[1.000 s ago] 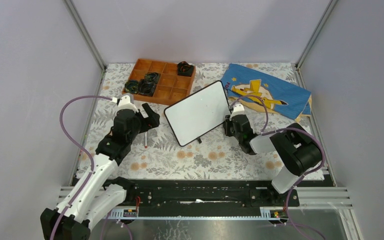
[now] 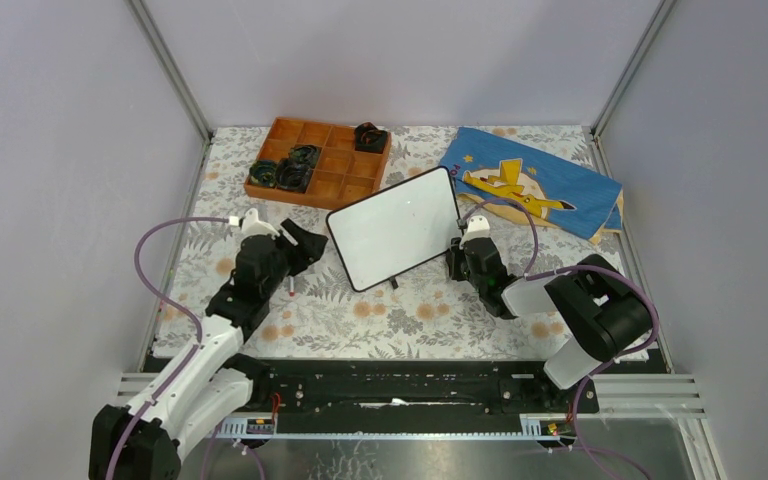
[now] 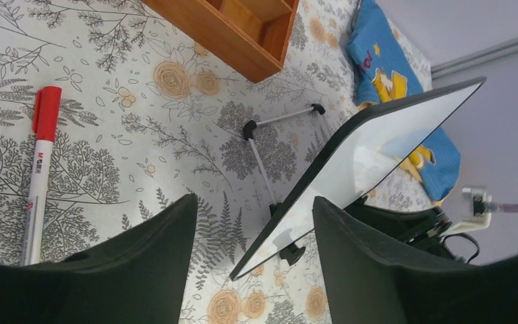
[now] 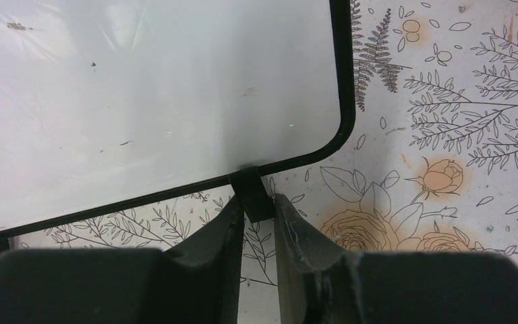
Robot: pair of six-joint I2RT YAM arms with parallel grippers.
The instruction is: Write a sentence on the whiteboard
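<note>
The whiteboard (image 2: 392, 228) stands tilted near the table's middle, its writing face blank but for a few small specks. At its lower edge, my right gripper is shut on a black support tab (image 4: 251, 196), with one finger on either side. Left of the board, my left gripper is open above the table, and nothing is held between its fingers. A white marker with a red cap (image 3: 38, 179) lies flat on the table at the far left of the left wrist view. In the top view only part of the marker (image 2: 292, 286) shows, below the left gripper.
An orange-brown compartment tray (image 2: 335, 183) holding several dark coils lies behind the board. A blue cloth (image 2: 560, 180) with a yellow figure is spread at the back right. The patterned table is clear in front of the board.
Over the last second, the board and right gripper have shifted slightly toward the front. The left gripper has moved a little toward the front, and its fingers look closer together.
</note>
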